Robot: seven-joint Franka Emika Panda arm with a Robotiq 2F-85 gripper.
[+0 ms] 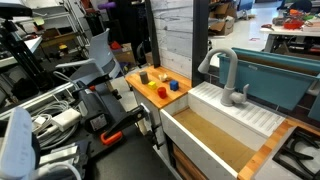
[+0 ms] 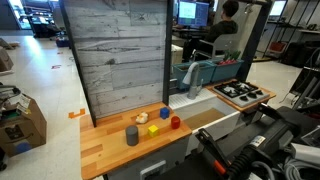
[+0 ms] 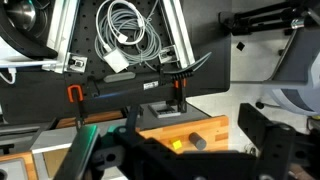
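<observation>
My gripper shows in the wrist view as two dark fingers set wide apart at the bottom of the frame. It is open, and no object is held between them. Below it, past the dark table edge, lies the wooden counter with a yellow block point(image 3: 177, 145) and a grey cylinder point(image 3: 197, 141). In the second exterior view, the grey cylinder point(image 2: 132, 135) stands upright near a yellow block point(image 2: 153, 130), a red object point(image 2: 175, 122) and a blue block point(image 2: 165, 113). The red object point(image 1: 162, 93) and blue block point(image 1: 174, 85) also show in the first exterior view.
A white-edged sink basin point(image 1: 217, 173) lies beside the grey faucet point(image 1: 231, 75), with a stove point(image 1: 300, 150) farther right. Coiled cables point(image 3: 135, 35) and tools occupy the dark table. A plank wall point(image 2: 125, 60) closes off the counter's back.
</observation>
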